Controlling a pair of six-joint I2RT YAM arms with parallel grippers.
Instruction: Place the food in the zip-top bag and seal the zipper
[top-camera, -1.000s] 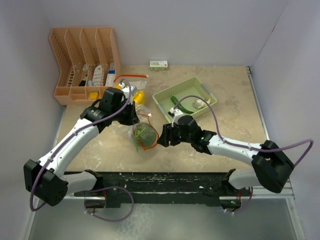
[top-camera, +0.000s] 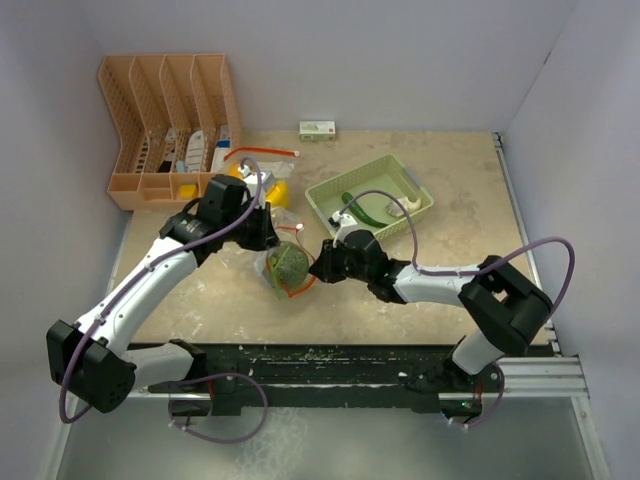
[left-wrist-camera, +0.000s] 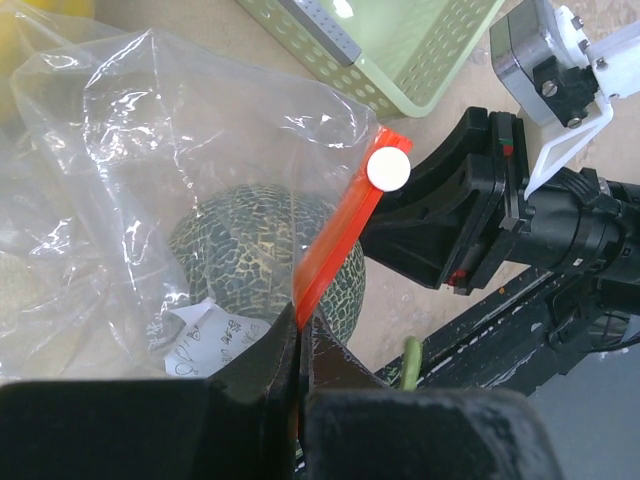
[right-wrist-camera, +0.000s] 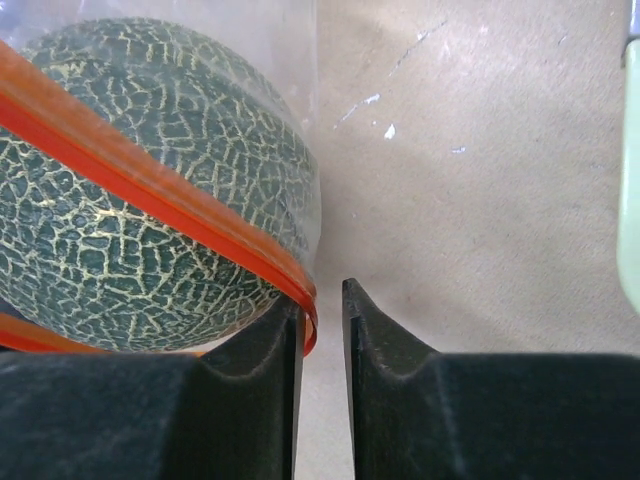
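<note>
A clear zip bag (left-wrist-camera: 220, 110) with an orange zip strip (left-wrist-camera: 335, 235) lies on the table, a round dark green netted melon (top-camera: 288, 265) inside its mouth. My left gripper is shut on the strip, holding that edge up. A white round tab (left-wrist-camera: 388, 168) sits near the strip's far end. At the bag's right side is my right gripper, its fingers parted. The bend of the orange strip lies against its left finger (right-wrist-camera: 298, 335), and bare table shows through the gap.
A pale green basket (top-camera: 330, 222) with a cucumber (top-camera: 362, 208) and a white item stands behind the right arm. Behind the left gripper lie another orange-topped bag and yellow food (top-camera: 276, 193). A tan divided rack (top-camera: 150, 185) fills the back left.
My right gripper has shifted a little left, up to the bag's edge, while its arm swung inward. The left arm has held still, and the melon stays about where it was.
</note>
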